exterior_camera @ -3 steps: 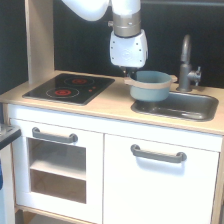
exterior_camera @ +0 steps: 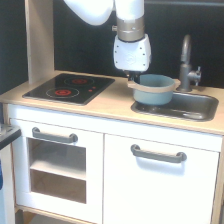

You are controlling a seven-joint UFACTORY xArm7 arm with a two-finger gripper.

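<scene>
A grey-blue pot (exterior_camera: 153,96) with a pale brown rim appears over the left end of the sink (exterior_camera: 195,106). Whether it hangs just above or rests on the sink's edge, I cannot tell. My gripper (exterior_camera: 134,78) points down at the pot's left side, where a handle would be. Its small dark fingers overlap the rim there, too small to show if they are open or shut. The white arm comes in from the top.
A black stovetop (exterior_camera: 69,89) with red-ringed burners lies left on the wooden counter (exterior_camera: 100,110). A dark faucet (exterior_camera: 187,65) rises behind the sink. Below are white cabinet doors with grey handles (exterior_camera: 158,154). Bare counter lies between stovetop and sink.
The arm and gripper have shifted slightly right and down. The pot has moved the same way by a small amount, staying beside the gripper.
</scene>
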